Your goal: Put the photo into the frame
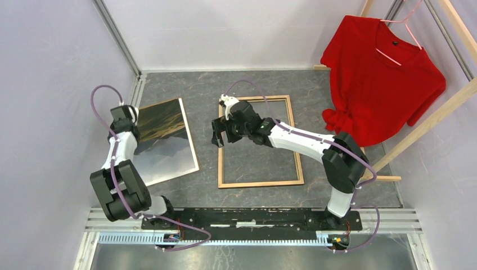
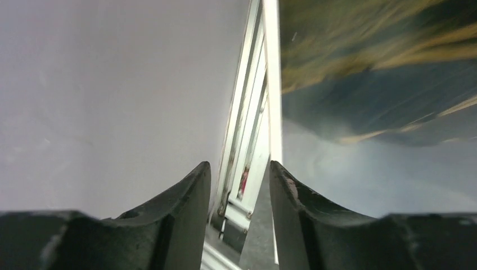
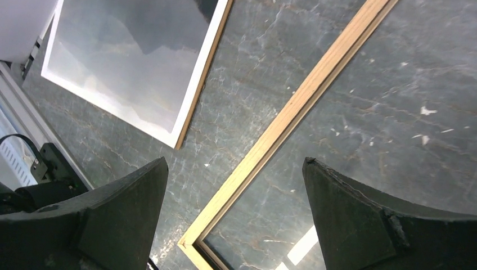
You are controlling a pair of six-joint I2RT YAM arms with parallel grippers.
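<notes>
The photo panel (image 1: 163, 146), dark landscape with a white border, lies flat on the left of the grey surface. My left gripper (image 1: 125, 115) is over its left edge; in the left wrist view that edge runs right at the right-hand one of the spread, part-open fingertips. The empty wooden frame (image 1: 260, 183) lies in the middle. My right gripper (image 1: 219, 130) stands open over the frame's left side, with nothing between its fingers in the right wrist view.
A red T-shirt (image 1: 379, 79) hangs on a wooden rack (image 1: 433, 118) at the right. White walls and metal rails bound the surface; some bare surface lies between photo and frame.
</notes>
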